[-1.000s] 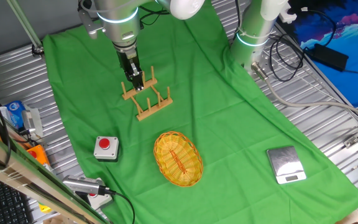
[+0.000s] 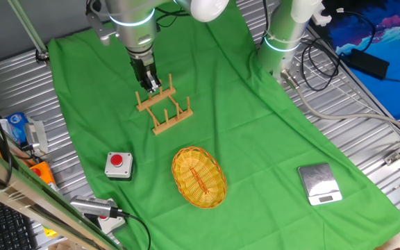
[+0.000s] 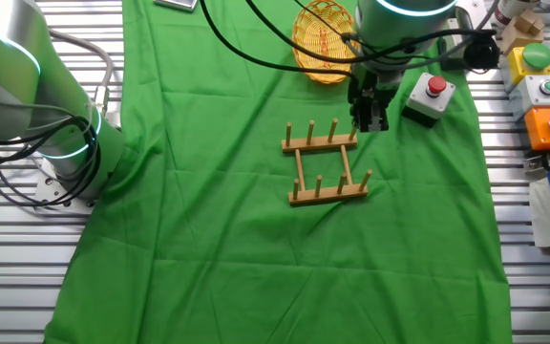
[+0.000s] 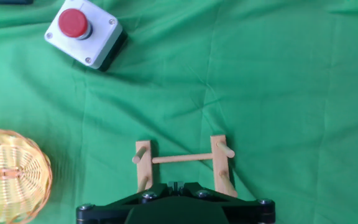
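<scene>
A wooden rack [image 2: 164,111] with upright pegs stands on the green cloth, its pegs bare. Over its back rail is my gripper [image 2: 153,89], pointing down. From the other side, in exterior view 2, the gripper [image 3: 372,126] appears beside one end of the rack [image 3: 327,195]. The wrist view has its fingertips [image 4: 176,186] together at the bottom edge, with nothing visible between them. They hide part of the rack [image 4: 220,163] there. An oval wicker basket [image 2: 198,178] lies empty in front of the rack.
A red-button box [image 2: 118,166] sits left of the basket, and a small scale [image 2: 319,183] rests at the right. More button boxes [image 3: 539,93] line the table's side. Between the rack and the scale, the cloth is clear.
My gripper has risen a little and drawn slightly back above the rack. The rack, basket, button box and scale stay where they were.
</scene>
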